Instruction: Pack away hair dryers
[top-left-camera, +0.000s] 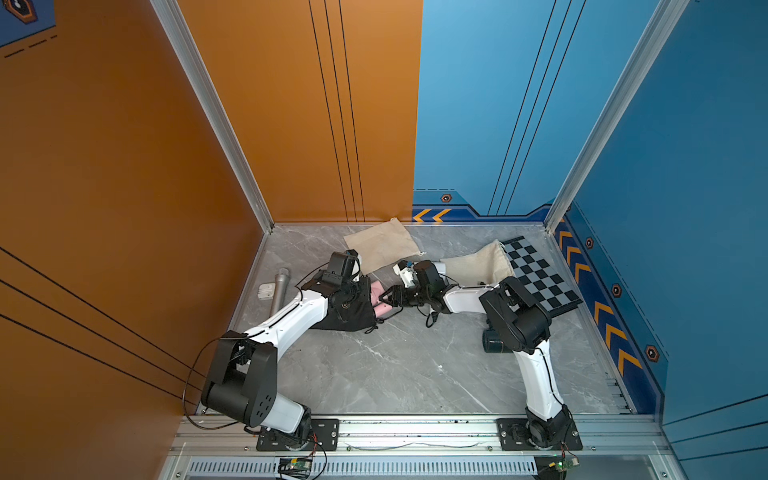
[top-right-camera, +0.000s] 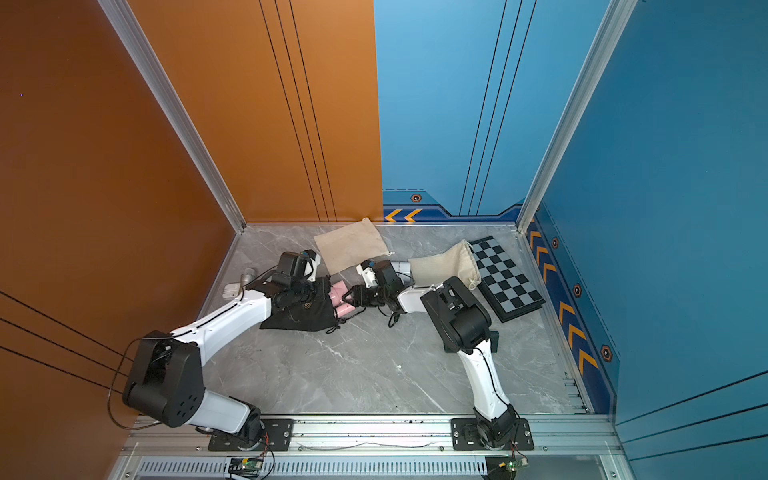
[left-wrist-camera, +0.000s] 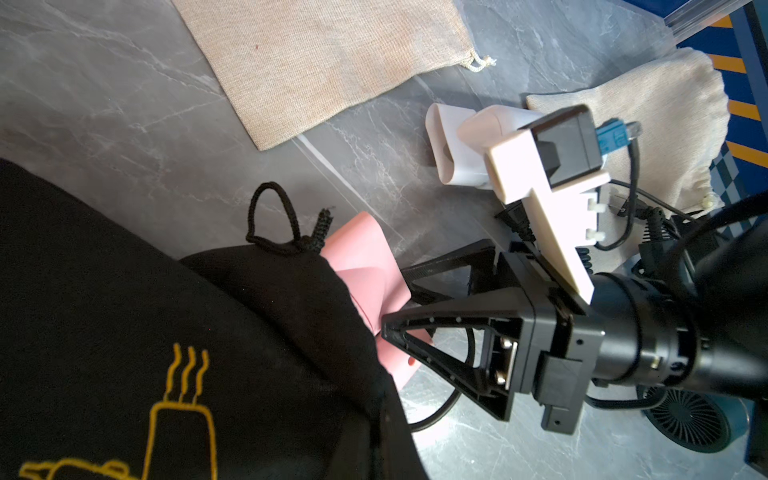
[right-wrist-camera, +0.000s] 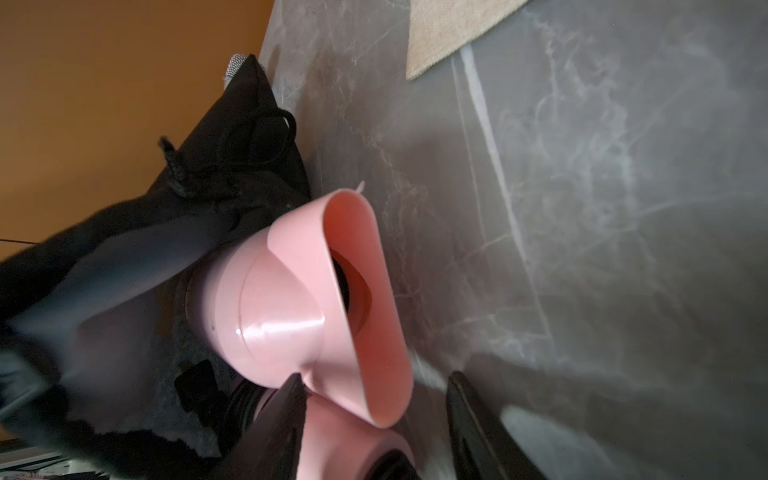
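A black drawstring bag (left-wrist-camera: 224, 320) with yellow stitching lies at the left of the table. Its raised edge is pinched by my left gripper, whose fingers are shut on the cloth. From the bag's mouth a pink hair dryer (right-wrist-camera: 272, 304) sticks out, its wide nozzle toward my right arm and its back end inside the cloth. Beside the nozzle is another pink part (right-wrist-camera: 340, 436), apparently its handle. My right gripper is part open at the dryer, one finger on each side of the pink parts in the right wrist view. Whether the fingers touch it, I cannot tell.
Behind lies a flat beige bag (top-left-camera: 384, 242). A white dryer (left-wrist-camera: 460, 144) and a second beige bag (top-left-camera: 476, 265) are by my right arm, with a checkered board (top-left-camera: 540, 272) beyond. A dark dryer (left-wrist-camera: 692, 416) lies right; a grey cylinder (top-left-camera: 280, 289) left. The front middle is clear.
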